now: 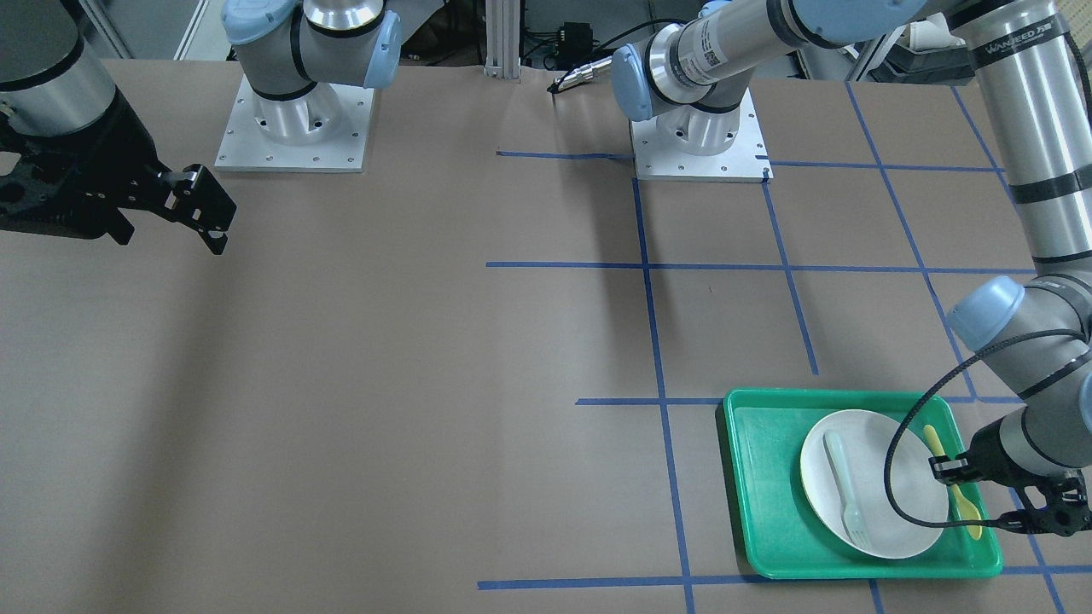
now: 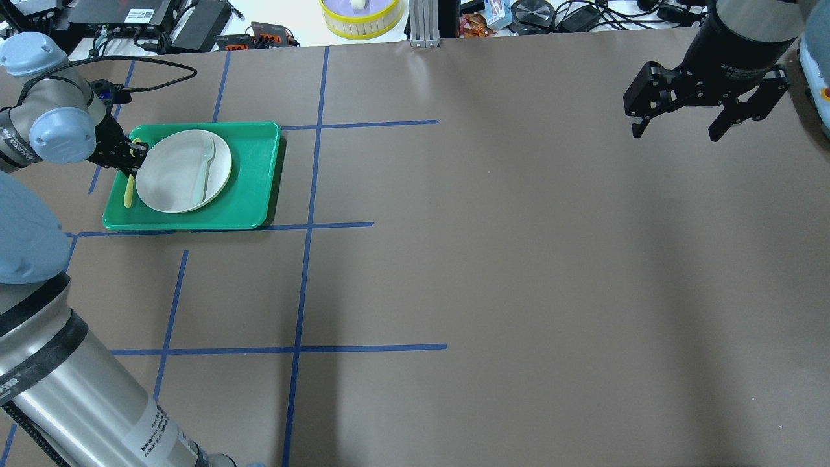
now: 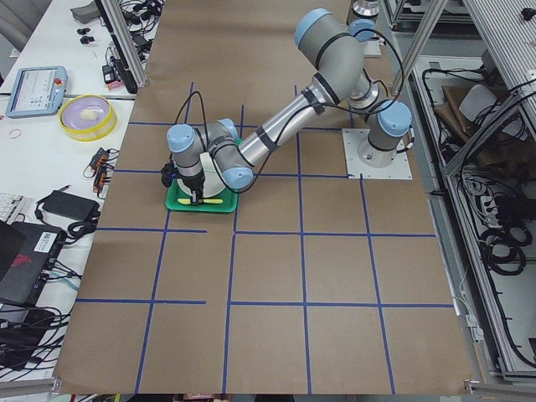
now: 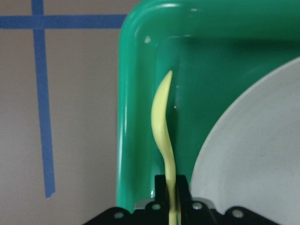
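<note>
A green tray (image 1: 758, 481) holds a white plate (image 1: 901, 491) with a pale fork (image 1: 847, 481) lying on it. A yellow utensil (image 4: 161, 126) lies lengthwise between the plate and the tray's side wall. My gripper is down in the tray at that utensil, its fingers closed on the handle, as the left wrist view shows. In the front and top views the gripper sits over the tray's side beside the plate, partly hidden by its cable and housing.
Bare taped table surrounds the tray. Another arm's black gripper (image 2: 700, 101) hangs at the opposite side, and further arm bases (image 1: 701, 164) stand along the table edge. A yellow round container (image 2: 359, 23) sits outside the work surface.
</note>
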